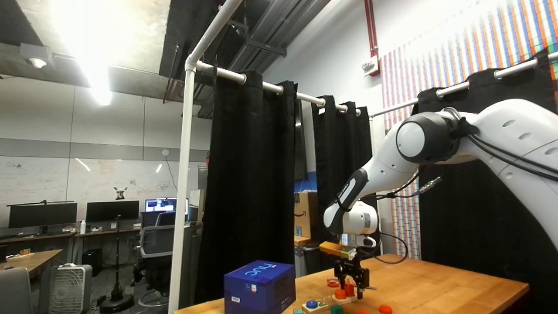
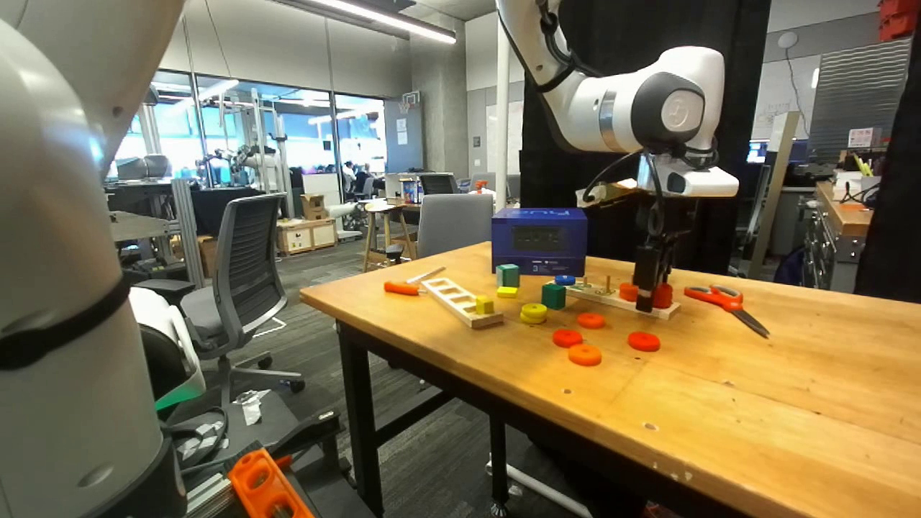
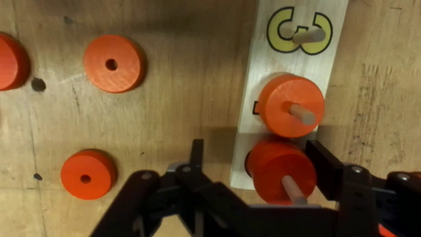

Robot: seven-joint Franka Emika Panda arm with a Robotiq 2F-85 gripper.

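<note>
A pale wooden peg board [image 3: 260, 67] lies on the table, with a yellow 3 printed beside one bare peg. At its near end stands a peg with a tall stack of red rings [image 3: 282, 170]. The neighbouring peg carries orange rings [image 3: 282, 98], and a blue ring [image 2: 565, 280] sits at the far end. My gripper is low over the near end, its fingers apart. The right finger [image 3: 325, 164] is close beside the red stack, while a wide gap separates the left finger [image 3: 197, 154] from it. Contact on the right side is unclear.
Loose rings [image 3: 114, 63] in red and orange lie left of the board. Orange-handled scissors [image 2: 717, 298] rest beyond it. Nearby are green blocks [image 2: 553, 297], yellow rings [image 2: 533, 314], a wooden frame [image 2: 453, 302] and a blue box [image 2: 540, 237]. The table's right side is mostly clear.
</note>
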